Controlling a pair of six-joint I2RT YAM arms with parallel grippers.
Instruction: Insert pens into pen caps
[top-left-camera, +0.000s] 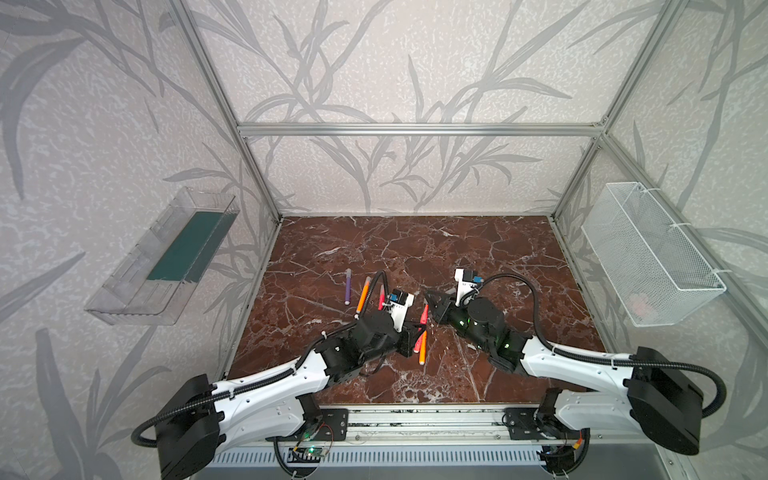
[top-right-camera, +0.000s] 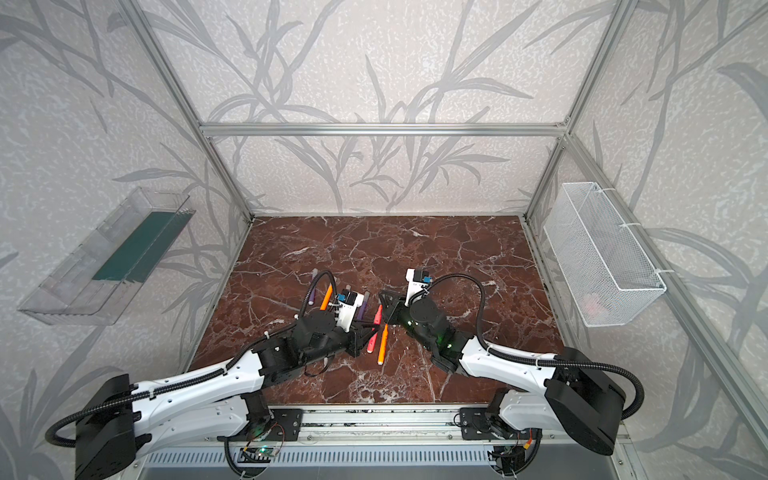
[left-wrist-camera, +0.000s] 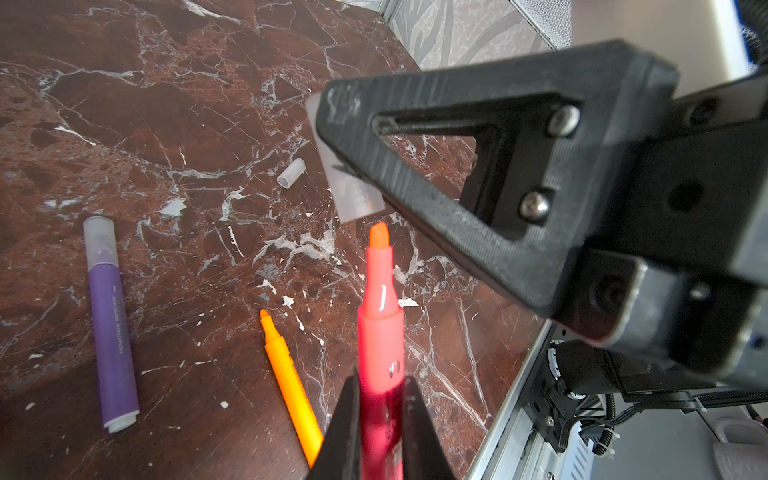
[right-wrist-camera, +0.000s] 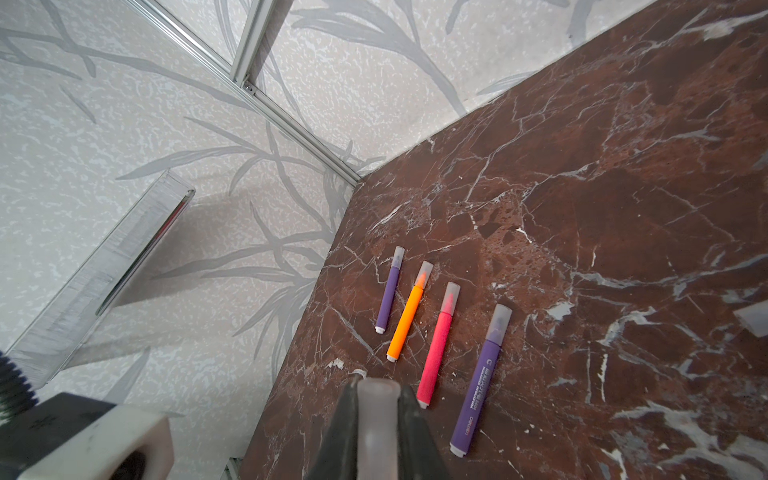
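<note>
My left gripper is shut on a pink pen (left-wrist-camera: 381, 320), held upright with its tip bare. Just above that tip, a translucent cap (left-wrist-camera: 350, 196) is between the fingers of my right gripper, which is part open and moving. An uncapped orange pen (left-wrist-camera: 289, 376) lies on the table below. Capped pens lie to the left: purple (right-wrist-camera: 480, 384), pink (right-wrist-camera: 433, 352), orange (right-wrist-camera: 406, 320) and a second purple one (right-wrist-camera: 388, 296). A loose translucent cap (left-wrist-camera: 291, 173) lies on the table beyond.
A clear tray (top-left-camera: 172, 240) hangs on the left wall and a white mesh basket (top-left-camera: 648, 256) on the right. The back of the marble table (top-left-camera: 416, 240) is clear.
</note>
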